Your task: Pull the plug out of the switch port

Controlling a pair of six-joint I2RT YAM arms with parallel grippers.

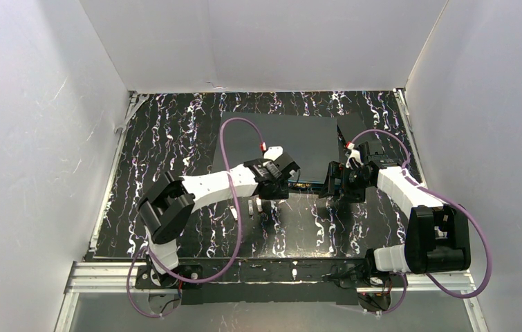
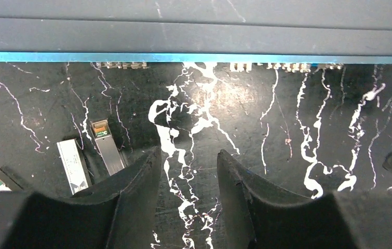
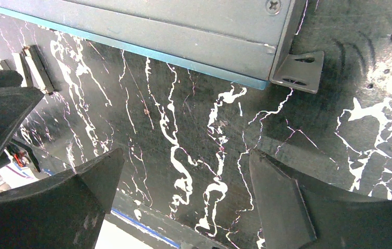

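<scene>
The switch is a wide dark box, its lid (image 1: 282,138) seen from above and its blue-edged front (image 2: 193,57) crossing the left wrist view. In that view, three small silver plug modules, one of them white-labelled (image 2: 73,165), another bare metal (image 2: 109,150), lie loose on the black marbled table. My left gripper is open just in front of the switch, to the right of these modules, with only bare table between its fingers. Open and empty too, my right gripper hovers near the switch's right front corner. The ports themselves are partly visible just below the front edge in the left wrist view.
A metal mounting bracket (image 3: 300,72) juts from the switch's right end. In the right wrist view my left gripper's dark fingers (image 3: 1,111) show at the left edge. Purple cables (image 1: 238,221) loop over both arms. The table in front of the switch is mostly clear.
</scene>
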